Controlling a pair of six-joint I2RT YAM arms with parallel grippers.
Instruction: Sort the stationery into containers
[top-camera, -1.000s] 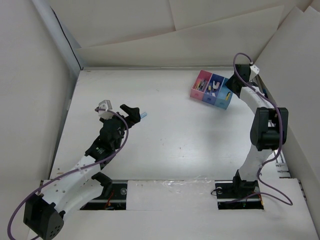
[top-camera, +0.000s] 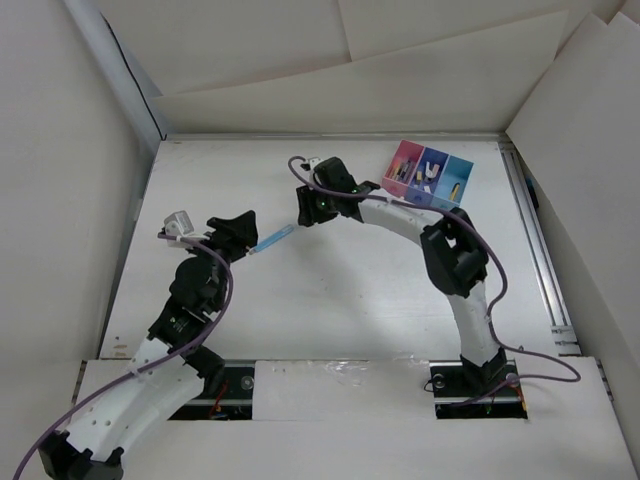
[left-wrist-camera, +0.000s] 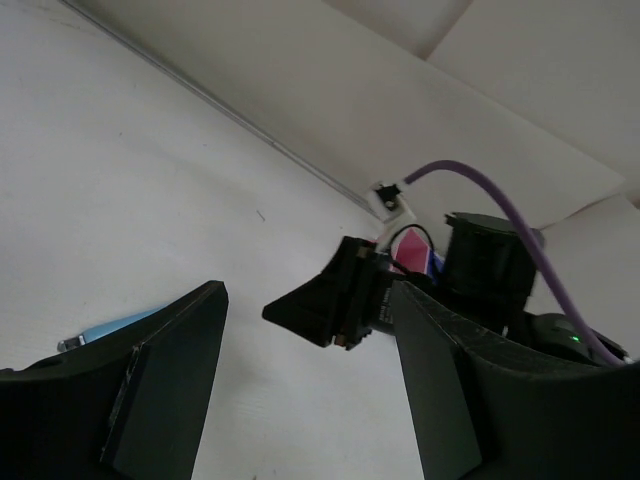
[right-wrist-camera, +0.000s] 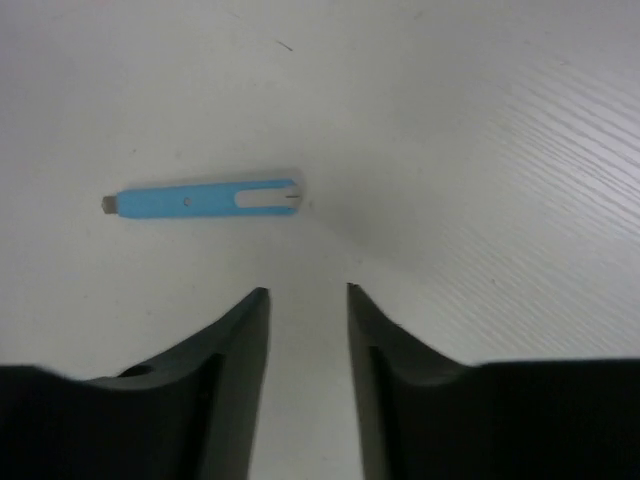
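Observation:
A light blue pen-like item (top-camera: 275, 237) lies on the white table between the two arms; it shows whole in the right wrist view (right-wrist-camera: 200, 200). My left gripper (top-camera: 241, 238) is just left of it; in the left wrist view its fingers stand apart, and I cannot see whether anything is between them. My right gripper (top-camera: 310, 215) hangs above and to the right of the item, its blurred fingers (right-wrist-camera: 230, 360) part open with nothing visible between them. A three-compartment container (top-camera: 398, 155), pink, dark blue and light blue, holds small stationery pieces at the back right.
The table (top-camera: 330, 300) is clear at the front and back left. Paper screens stand along the back and sides; a metal rail runs along the right edge.
My right arm has swung left from the container to above the blue item. My left gripper has shifted slightly left and down, uncovering more of the item.

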